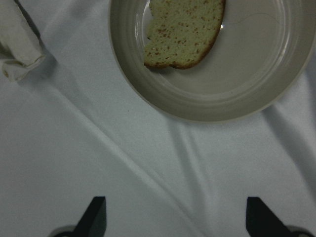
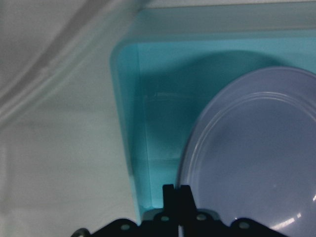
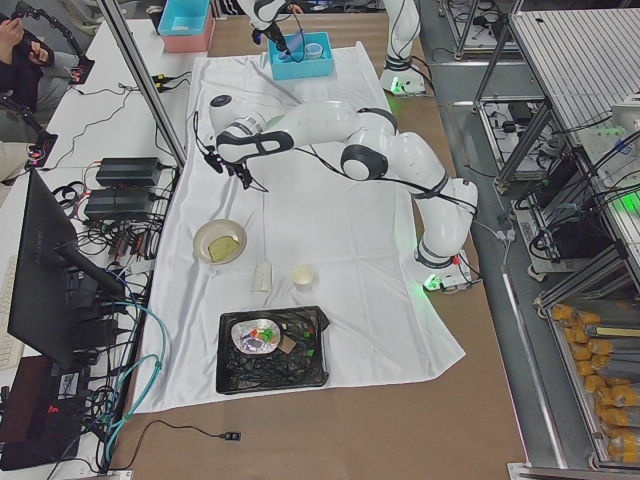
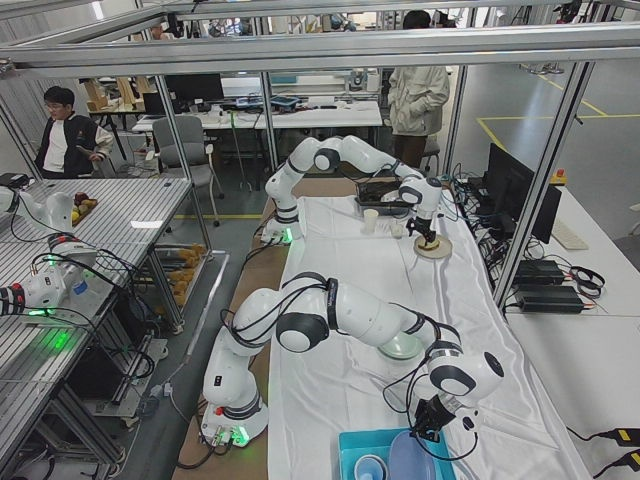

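My left gripper (image 3: 228,170) hangs above the cloth near a beige plate (image 3: 208,248) holding a bread slice (image 1: 182,29); in the left wrist view its fingers are wide apart with nothing between them, below the plate in the picture. My right gripper is shut on the rim of a blue-purple plate (image 2: 252,143) inside a turquoise bin (image 2: 148,79) at the table's far end in the camera left view. A green plate (image 4: 400,350) lies on the cloth, mostly hidden by the arms.
A white cup (image 3: 302,275), a wrapped white item (image 3: 262,278) and a black tray (image 3: 270,372) with a foil dish stand toward the near end. The white cloth (image 3: 350,250) has bare room to the right. Monitor and cables border the left.
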